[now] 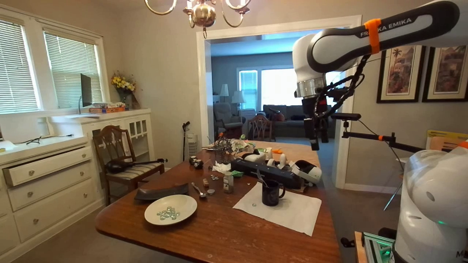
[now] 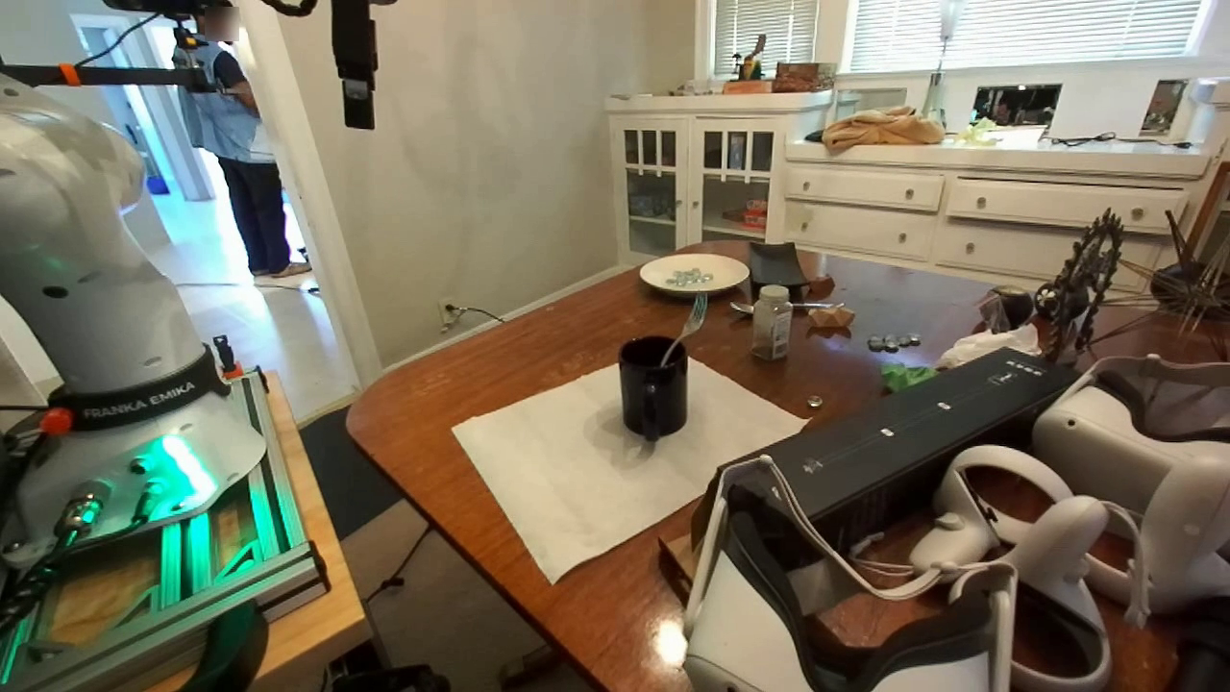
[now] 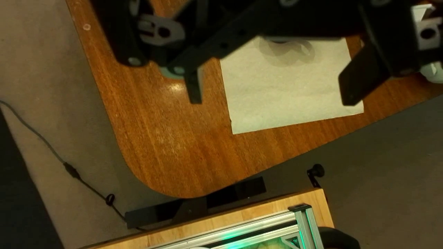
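My gripper is open, its two fingers wide apart with nothing between them in the wrist view. In exterior view 1 the gripper [image 1: 320,145] hangs high above the table's right side, well clear of everything on it. A dark mug [image 1: 271,195] stands upright on a white paper sheet [image 1: 298,214], with a fork [image 2: 692,323] leaning in it. On the sheet beside the mug lies a small clear glass bead [image 1: 254,204]. A cream plate [image 1: 151,214] holds several more glass beads [image 1: 169,213]. In the wrist view my gripper's body mostly hides the mug.
Behind the mug lie a long black box [image 2: 911,427] and white VR headsets [image 2: 796,634]. A glass jar [image 1: 228,182], a spoon [image 1: 198,190] and a dark tray [image 1: 161,193] sit between the plate and the clutter. The table's front [image 1: 210,241] is bare.
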